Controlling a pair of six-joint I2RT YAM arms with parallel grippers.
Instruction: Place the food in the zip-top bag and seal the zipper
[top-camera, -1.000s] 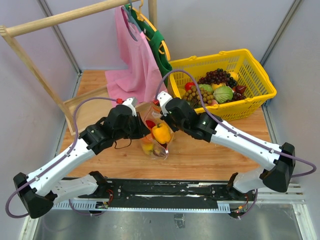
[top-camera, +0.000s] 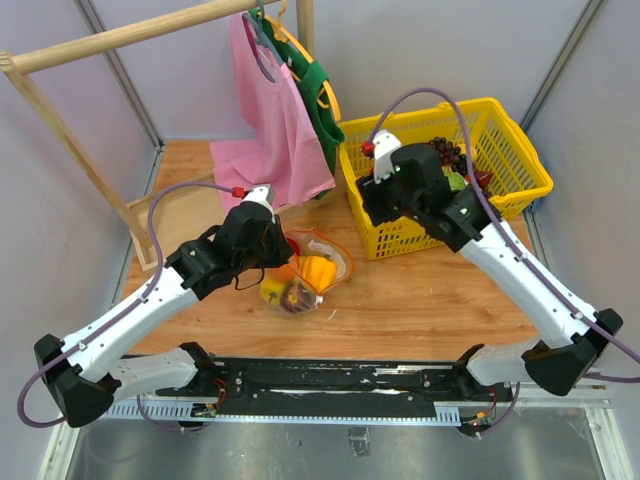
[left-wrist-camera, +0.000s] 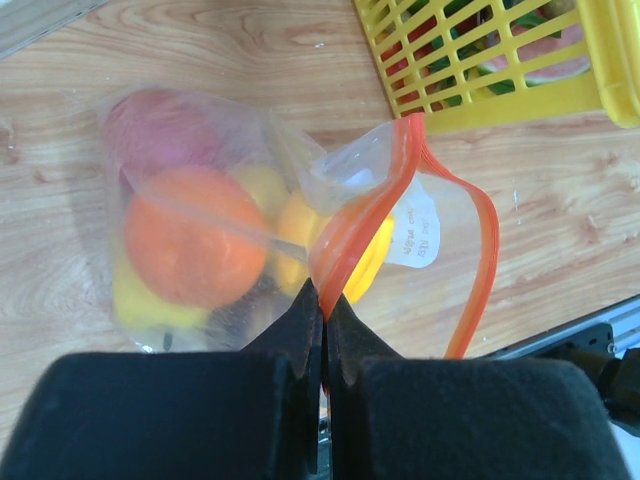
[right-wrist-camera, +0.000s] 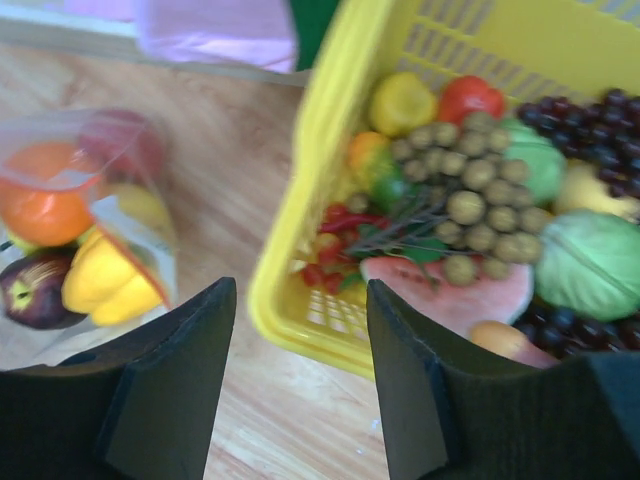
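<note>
The clear zip top bag with an orange zip edge lies on the table, its mouth partly open. Through its side in the left wrist view show an orange, a dark red item and a yellow pepper; a dark apple appears in the right wrist view. My left gripper is shut on the bag's edge, pinching the orange strip. Over the near left side of the yellow basket, my right gripper hangs open with nothing between its fingers.
Inside the basket are grapes, cabbage, a tomato and other produce. A rack with a pink garment stands behind the bag. The table front right is clear.
My right gripper has come away from the bag's mouth and moved up and right to the basket. The bag's right side has swung outward and lower. The left arm stays nearly still.
</note>
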